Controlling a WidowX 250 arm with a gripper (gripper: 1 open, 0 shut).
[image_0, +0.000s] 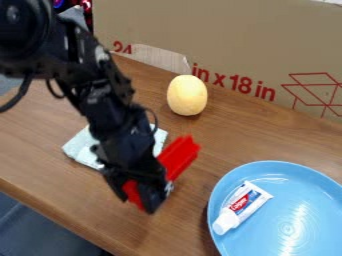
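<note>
My black gripper (144, 188) is low over the wooden table, shut on a red object (177, 157) that shows on both sides of the fingers. The arm comes down from the upper left and hides part of the red object. A folded white cloth (82, 148) lies just behind and left of it, partly covered by the arm.
A blue plate (298, 220) holding a toothpaste tube (241, 206) is at the lower right. A yellow egg-shaped object (187, 95) stands at the back before a cardboard sheet (254, 45). The table's front edge runs along the lower left.
</note>
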